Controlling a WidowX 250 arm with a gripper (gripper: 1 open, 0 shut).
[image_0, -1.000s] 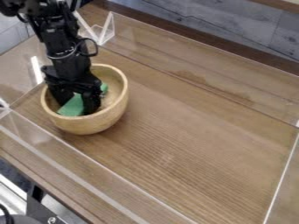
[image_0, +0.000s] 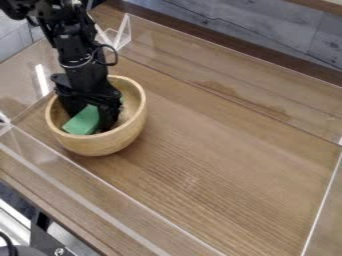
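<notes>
My black gripper (image_0: 83, 92) reaches down from the upper left into a light wooden bowl (image_0: 124, 135) on the table at the left. Its fingers are inside the bowl, around and over a green object (image_0: 83, 119) lying there. Dark finger parts cover much of the green object, and I cannot tell whether they hold it or how far apart they stand.
The wooden tabletop (image_0: 227, 160) is bare and free to the right of the bowl. Along its back right runs a grey plank surface (image_0: 267, 40). The table's edge is at the lower left, with dark cables below it.
The gripper sits slightly further right over the bowl's back-left part. Less of the green object shows at the right, and it appears shifted slightly left.
</notes>
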